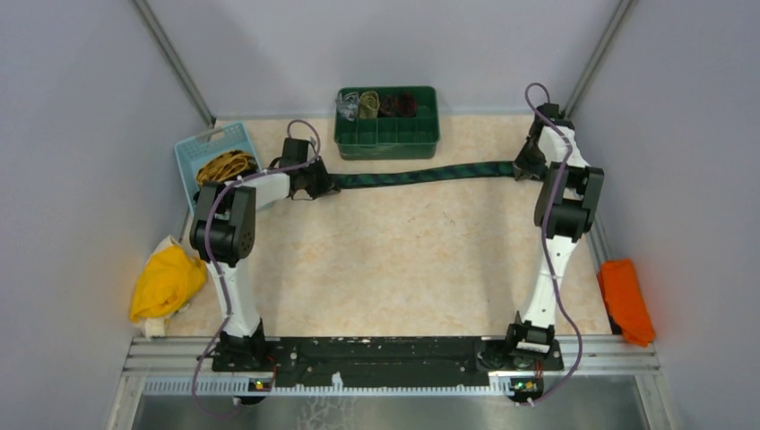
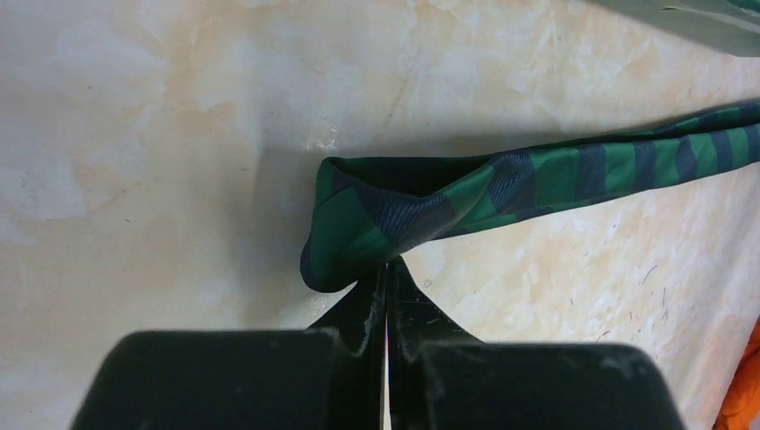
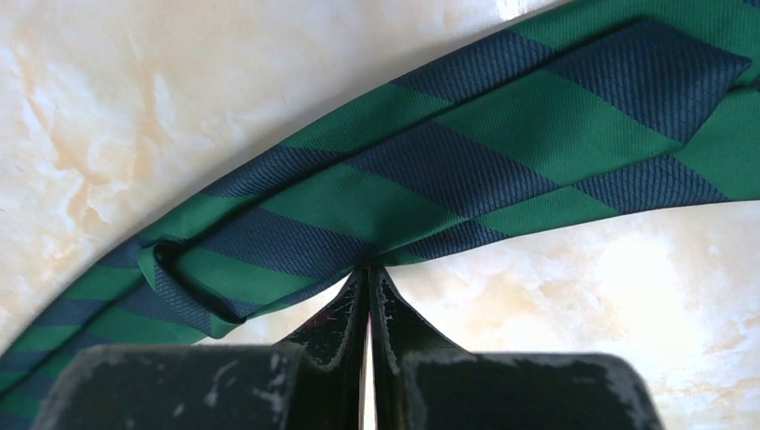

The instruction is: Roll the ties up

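Note:
A green tie with dark blue stripes (image 1: 421,176) stretches nearly straight across the back of the table between both grippers. At its left end, my left gripper (image 1: 335,189) is shut at the tie's lower edge. In the left wrist view, the folded end of the tie (image 2: 358,224) lies over the fingertips, its fabric lifted into a loose loop. My right gripper (image 1: 518,176) is shut empty beside the tie at the far right. The right wrist view shows its fingertips at the near edge of the doubled tie (image 3: 394,193), close to a small curled fold.
Behind the tie stands a green divided box (image 1: 387,152), rolled ties in its back compartments and the front ones empty. A blue basket (image 1: 184,159) with ties is at the left. Yellow cloth (image 1: 168,282) and orange cloth (image 1: 626,300) lie at the sides. The table's middle is clear.

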